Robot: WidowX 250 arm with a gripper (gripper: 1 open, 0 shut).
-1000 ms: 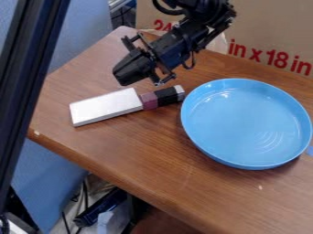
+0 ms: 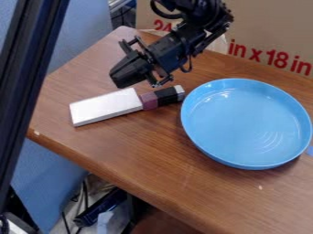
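My black gripper (image 2: 132,73) hangs tilted over the left half of the wooden table, just above and behind a long object lying flat, with a white block (image 2: 105,107) at its left and a dark red and black end (image 2: 159,98) at its right. Whether the fingers are open or shut is hard to tell. To the right of this object lies a light blue plate (image 2: 244,123), empty.
A cardboard box (image 2: 263,46) with red lettering stands behind the table (image 2: 146,160). The front left of the table is bare, and its left edge drops to blue fabric and clutter below. A dark post crosses the left of the view.
The gripper has moved very slightly; the plate and the long object lie as before.
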